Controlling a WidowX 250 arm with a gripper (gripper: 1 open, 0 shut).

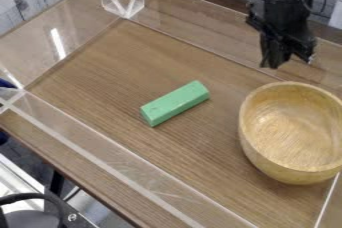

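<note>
My gripper [274, 56] is at the upper right of the camera view, above the bare tabletop behind a large yellow bowl [289, 169]. It looks shut, with nothing visible between its fingers, though the tips are small and dark. The bowl stands near the right edge of the table and looks empty. A green block [175, 103] lies left of the bowl on the wooden table [107, 102].
A clear, V-shaped plastic piece [122, 3] sits at the back left. The left and middle of the table are largely clear. Black cables and equipment [38, 212] lie beyond the lower left edge.
</note>
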